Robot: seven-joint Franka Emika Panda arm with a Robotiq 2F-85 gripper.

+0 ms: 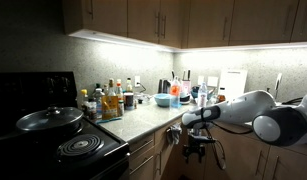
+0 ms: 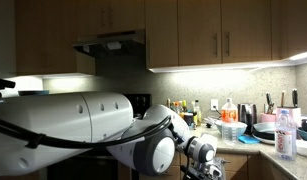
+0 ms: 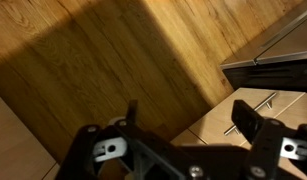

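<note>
My gripper stands open in the wrist view, its two dark fingers wide apart at the bottom. Nothing shows between them but wooden floor below. In exterior view 1 the gripper points down in front of the lower cabinets, below the counter top. Exterior view 2 shows the wrist low at the counter's front edge; the fingers are too small there to read.
A lidded pan sits on the black stove. Several bottles crowd the counter beside it. A light-blue bowl stands farther back. Cabinet fronts with a handle lie close to my right finger. The floor below is clear.
</note>
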